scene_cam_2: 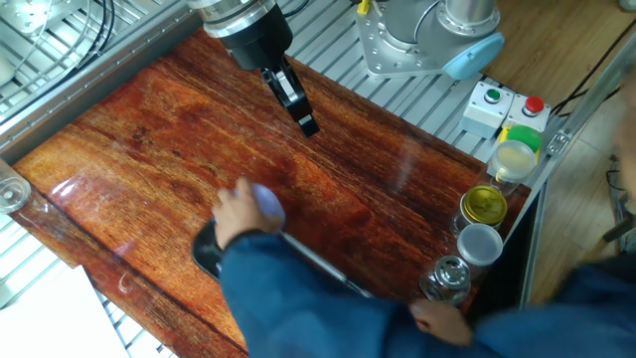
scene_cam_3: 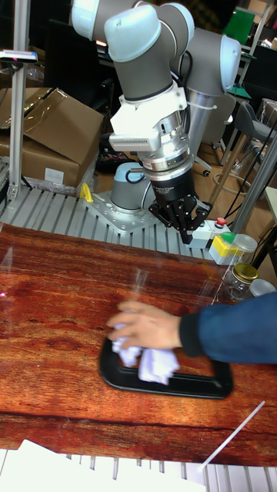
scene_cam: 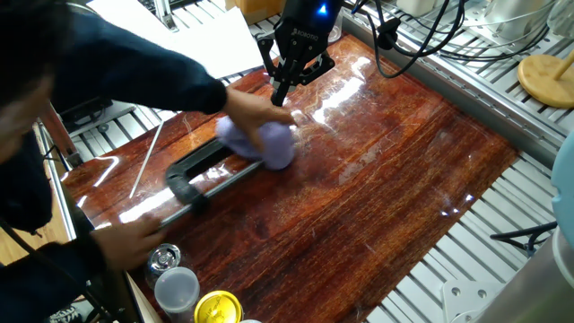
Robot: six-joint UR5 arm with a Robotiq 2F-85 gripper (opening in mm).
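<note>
My gripper (scene_cam: 281, 94) hangs above the far side of the wooden board, its fingertips together and nothing visible between them. In the second exterior view the gripper (scene_cam_2: 308, 127) is side-on, well away from the cloth. A person's hand presses a purple cloth (scene_cam: 278, 148) over one end of a black C-clamp with a metal rod (scene_cam: 186, 170). In the third exterior view the black C-clamp (scene_cam_3: 164, 389) lies flat on the board, and the cloth (scene_cam_3: 157, 367) lies partly over it. The hand hides part of both.
Several jars stand at the board's edge, including a gold-lidded jar (scene_cam_2: 484, 206) and a small glass jar. The person's arm (scene_cam_2: 298, 298) reaches across the board. White paper (scene_cam: 193, 45) lies outside it. The board's right half in the first exterior view is clear.
</note>
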